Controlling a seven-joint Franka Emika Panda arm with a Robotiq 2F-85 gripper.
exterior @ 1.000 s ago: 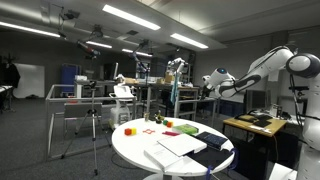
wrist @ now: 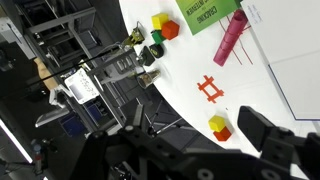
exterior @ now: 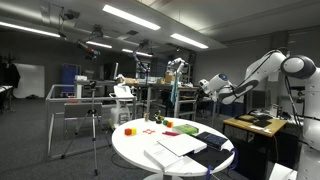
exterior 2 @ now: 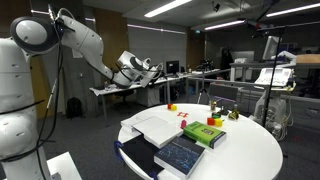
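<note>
My gripper is high above the round white table, its two dark fingertips spread apart at the bottom of the wrist view with no object seen between them. Below it, a yellow block [wrist: 216, 123] and a red block [wrist: 223, 133] lie close together near the table edge. Red hash-shaped strips [wrist: 210, 88] lie flat on the white surface. Farther along are a dark red cylinder [wrist: 232, 35], a green box [wrist: 207, 15], and another yellow block [wrist: 160, 20] beside an orange-red block [wrist: 170, 30].
White flat boards [exterior 2: 158, 130] and a dark box [exterior 2: 180, 155] cover the near side of the table [exterior 2: 250, 150]. Small dark items [wrist: 155, 50] stand near its rim. A tripod [exterior: 95, 125] is beyond the table. Bare white surface surrounds the strips.
The arm has shifted a little at the elbow and wrist, with its wrist end now slightly lower. Objects on the table look unmoved.
</note>
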